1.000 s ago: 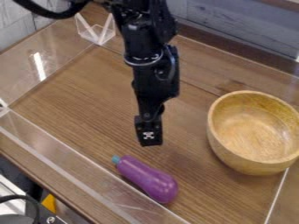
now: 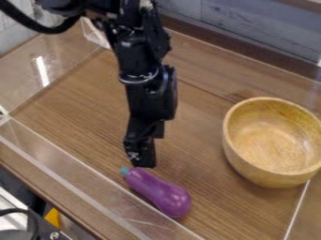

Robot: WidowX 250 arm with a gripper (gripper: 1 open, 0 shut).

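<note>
The black gripper [image 2: 141, 150] hangs from the arm at the middle of the view, low over the wooden table, its fingers open with nothing between them. A purple toy eggplant [image 2: 160, 195] with a teal tip lies just below it toward the front, its tip near the fingertips. A large yellow-tan bowl [image 2: 271, 169] sits to the right of the gripper.
A clear border [image 2: 63, 169] runs along the table's left front edge, with cables in the bottom left corner. A white wall edges the back. The table is clear to the left and behind.
The gripper has moved slightly left and down, closer to the eggplant's teal tip. The eggplant and bowl have stayed in place.
</note>
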